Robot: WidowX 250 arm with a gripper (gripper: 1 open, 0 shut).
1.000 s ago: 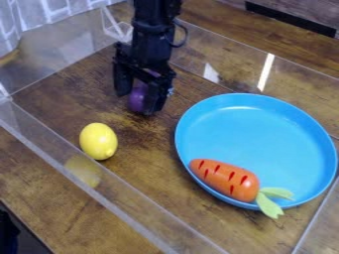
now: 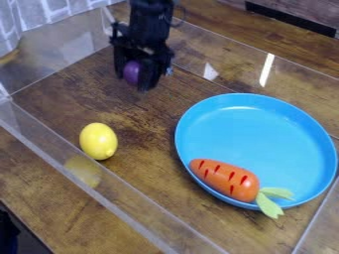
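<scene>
My black gripper (image 2: 138, 65) is at the upper middle, blurred, shut on a purple object (image 2: 131, 71) that is partly hidden by the fingers. Below it on the wooden surface lies a yellow egg-shaped object (image 2: 98, 141). At the right, a blue plate (image 2: 265, 133) holds an orange toy carrot (image 2: 225, 179) with pale green leaves near its front rim.
The wooden surface (image 2: 59, 89) is clear left of the gripper and at the back right. Transparent edges run along the back left and diagonally across the front.
My gripper has moved up and back from where it was low over the purple object, and the purple object has risen with it. The plate, carrot and yellow object are unmoved.
</scene>
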